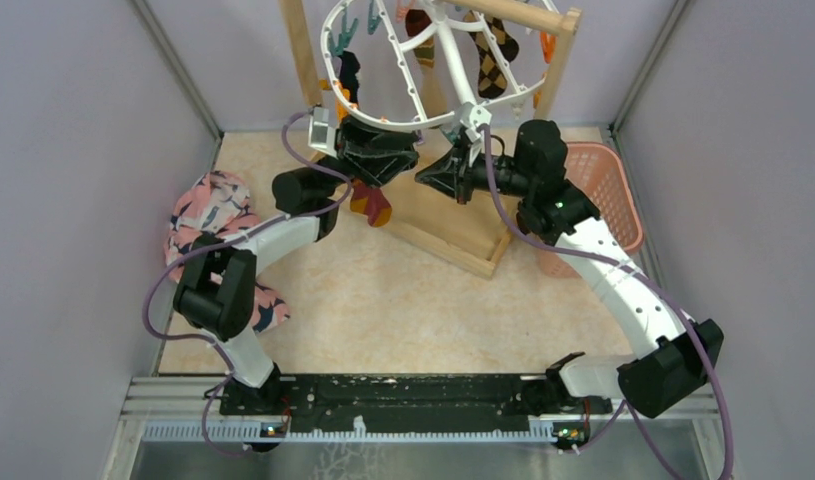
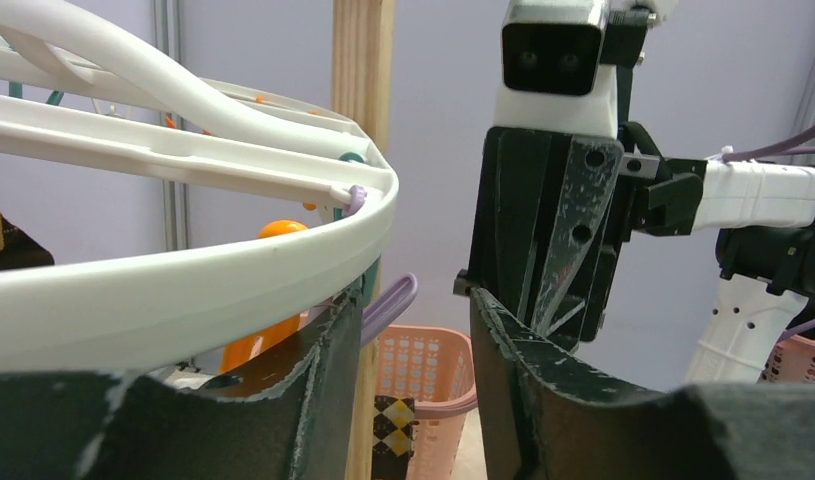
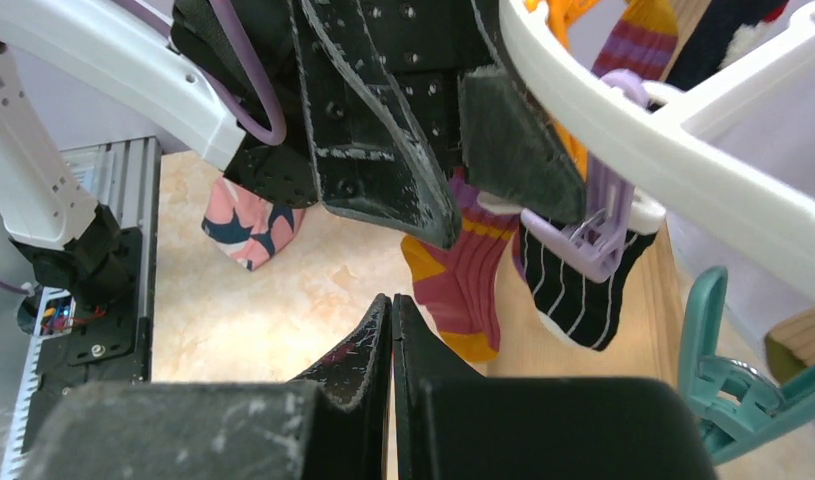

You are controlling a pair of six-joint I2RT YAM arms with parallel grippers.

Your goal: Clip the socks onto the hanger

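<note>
The white hanger ring [image 1: 383,122] carries clips and hanging socks. My left gripper is part open beside the rim, with a lilac clip [image 2: 388,305] just beyond its fingers. In the right wrist view a black striped sock [image 3: 573,300] hangs at a lilac clip [image 3: 593,240], and a maroon-yellow sock [image 3: 463,290] hangs behind it. My right gripper is shut with nothing visible between its fingers, facing the left gripper below the rim, near a teal clip [image 3: 713,360].
A wooden frame [image 1: 453,250] stands under the hanger. A pink basket [image 1: 588,265] is at the right, patterned fabric [image 1: 208,200] at the left. The front of the table is clear.
</note>
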